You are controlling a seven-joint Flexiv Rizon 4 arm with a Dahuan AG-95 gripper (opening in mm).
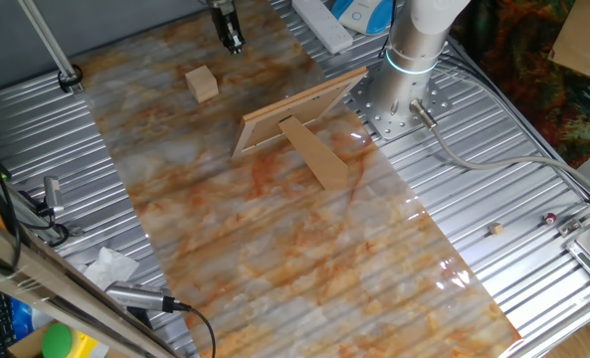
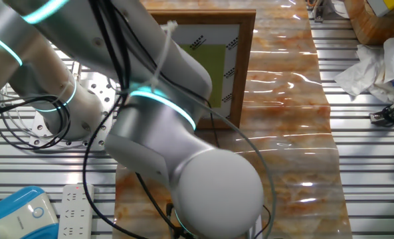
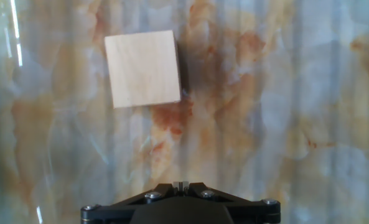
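A pale wooden cube [image 1: 202, 85] rests on the marbled sheet, left of the picture frame's far end. In the wrist view the cube [image 3: 144, 69] lies above and left of the gripper, with bare sheet between them. My gripper [image 1: 235, 49] hangs at the top of exterior view 1, apart from the cube and to its right. Its fingertips are together, and nothing shows between them. The arm covers the cube in exterior view 2.
A wooden picture frame [image 1: 299, 104] stands propped on its back leg [image 1: 314, 154] near the robot base. A power strip [image 1: 322, 25] and a blue-white device [image 1: 364, 14] lie beyond it. The front half of the marbled sheet [image 1: 304, 268] is clear.
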